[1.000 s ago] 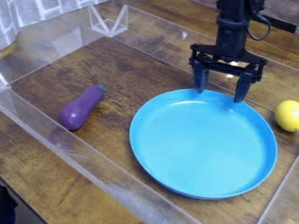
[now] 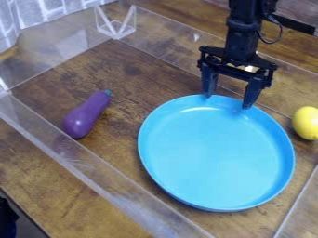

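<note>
A black robot gripper (image 2: 233, 76) hangs from the top over the back rim of a large blue plate (image 2: 217, 149), fingers pointing down; whether it is open or shut on anything is unclear. A purple eggplant (image 2: 85, 116) lies on the wooden surface to the left. A yellow object (image 2: 306, 123), perhaps a lemon, sits at the right edge beside the plate.
The dark wooden surface (image 2: 87, 177) is mostly clear left of the plate. Clear plastic walls or edges run along the left and lower left, and a small clear plastic corner piece stands at the back left.
The gripper has shifted very slightly to the left and its posture differs a little. The plate, eggplant and yellow object have not moved.
</note>
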